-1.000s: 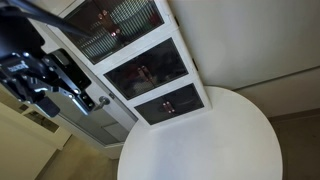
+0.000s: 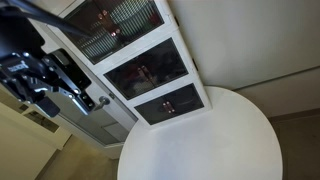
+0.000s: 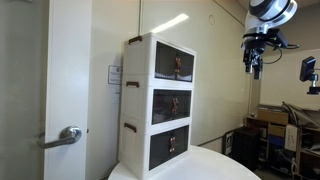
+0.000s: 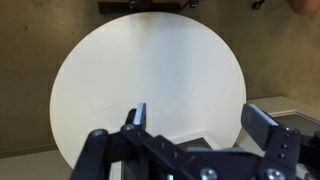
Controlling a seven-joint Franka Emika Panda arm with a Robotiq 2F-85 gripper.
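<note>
A white cabinet [image 3: 148, 122] with three stacked compartments stands upright on a round white table [image 4: 150, 85]. Its dark doors, the top [image 3: 174, 64], middle [image 3: 170, 105] and bottom [image 3: 168, 146], all look closed, each with brownish handles at its middle. High above the table and apart from the cabinet hangs my gripper [image 3: 255, 66]. In the wrist view its two fingers [image 4: 138, 118] are spread wide, with nothing between them. At the upper left of exterior view 1 the gripper [image 2: 65, 95] appears close to the camera.
The tabletop is bare in front of the cabinet. A door with a metal handle [image 3: 66, 136] is at the left, and a plain wall [image 2: 255, 45] runs behind. Shelves with boxes [image 3: 275, 130] stand at the far right.
</note>
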